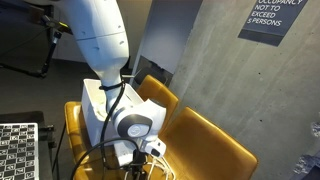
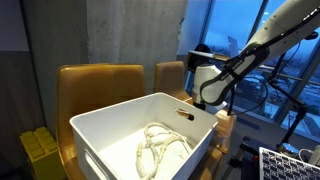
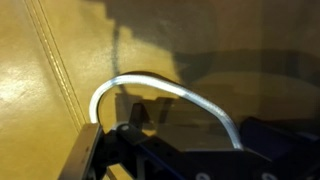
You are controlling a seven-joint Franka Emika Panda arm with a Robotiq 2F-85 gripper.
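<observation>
A white cable (image 3: 165, 84) arches over the tan leather seat (image 3: 165, 40) in the wrist view. Open, my gripper has its dark fingers at the bottom left and right of that view, close to the cable's two visible ends. Whether the fingers touch the cable cannot be told. From exterior view 1, the gripper (image 1: 135, 168) is low over the seat, partly covered by the arm, with loops of cable (image 1: 166, 169) beside it. In exterior view 2, the white box (image 2: 92, 130) holds a coiled pale cord (image 2: 158, 148); the arm (image 2: 212, 88) is behind the box.
Brown chair backs (image 1: 210, 142) rise along the concrete wall (image 1: 200, 85). A handle cutout (image 2: 184, 115) is in the box's far side. Yellow blocks (image 2: 40, 155) stand at the left, and a checkered board (image 1: 18, 150) lies at the side.
</observation>
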